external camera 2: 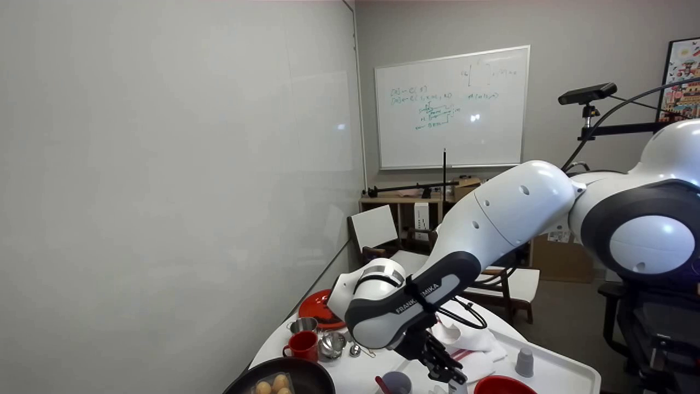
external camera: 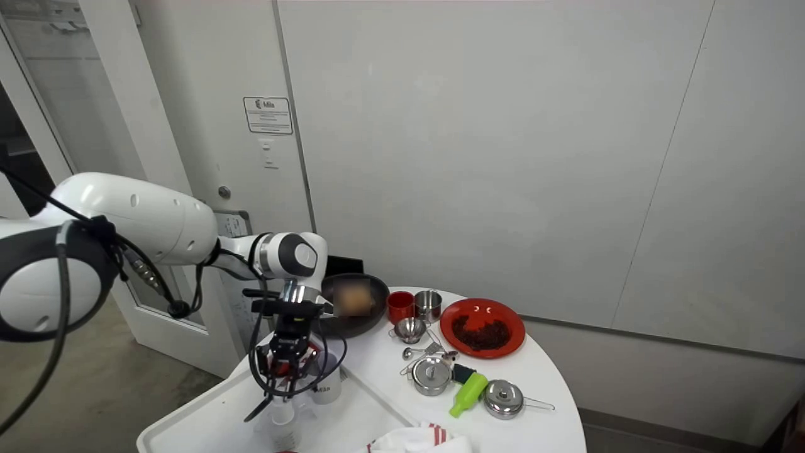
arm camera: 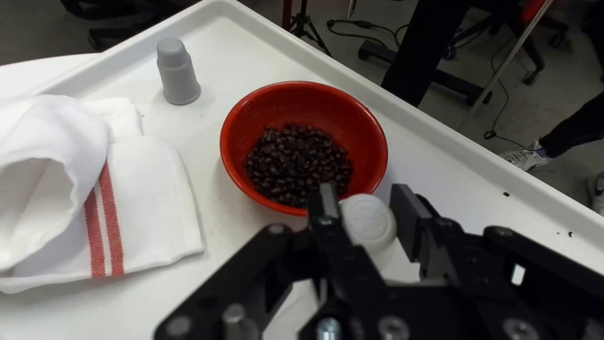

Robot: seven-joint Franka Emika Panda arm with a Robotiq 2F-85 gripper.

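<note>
In the wrist view, a white-topped bottle (arm camera: 369, 223) sits between the two fingers of my gripper, which is shut on it; dimples mark its round top. Its lower body is mostly hidden there by the gripper. Exterior view 1 shows the pale bottle (external camera: 285, 436) below the gripper (external camera: 280, 397), over the white tray. Just beyond the bottle in the wrist view stands a red bowl (arm camera: 306, 92) with dark beans (arm camera: 294, 164) inside. Whether the bottle touches the tray cannot be told.
A grey shaker (arm camera: 178, 73) stands on the tray (arm camera: 226, 48), left of the bowl. The striped towel (arm camera: 153, 209) lies nearer. Exterior view 1 has a dark pan (external camera: 382, 302), red plate (external camera: 515, 324), steel pots (external camera: 431, 375) and a green bottle (external camera: 469, 395).
</note>
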